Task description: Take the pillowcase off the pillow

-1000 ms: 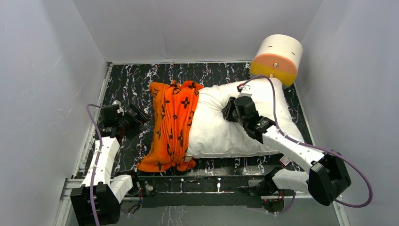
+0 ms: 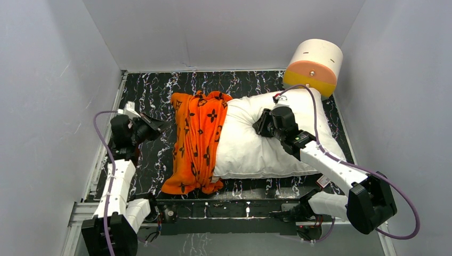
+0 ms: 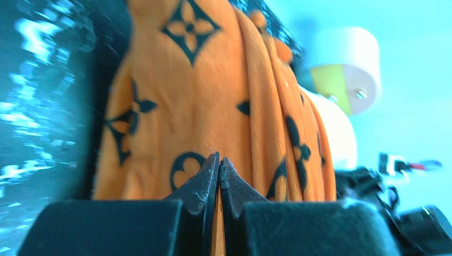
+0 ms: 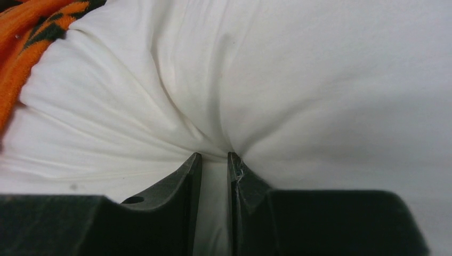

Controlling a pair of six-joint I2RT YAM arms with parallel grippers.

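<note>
The orange pillowcase point(image 2: 200, 141) with dark flower prints is bunched over the left end of the white pillow point(image 2: 245, 154). Most of the pillow's right side is bare. My left gripper point(image 2: 168, 125) is just left of the cloth, apart from it. In the left wrist view its fingertips point(image 3: 212, 160) meet with nothing between them, and the pillowcase point(image 3: 213, 101) lies beyond. On the pillow's middle, my right gripper is shut on a pinched fold of white fabric point(image 4: 213, 186), with creases running into it. A strip of orange shows at the right wrist view's upper left.
A white drum with an orange and yellow face point(image 2: 312, 74) stands at the back right, close to the pillow's corner. Bare dark marbled table point(image 2: 152, 173) shows left of the pillowcase. Grey walls point(image 2: 48, 101) enclose the sides and back.
My left gripper was open a second ago and is now shut and empty. Its fingers closed just to the left of the pillowcase and didn't catch any of the cloth. The pillowcase has barely shifted. The right gripper keeps its place on the pillow.
</note>
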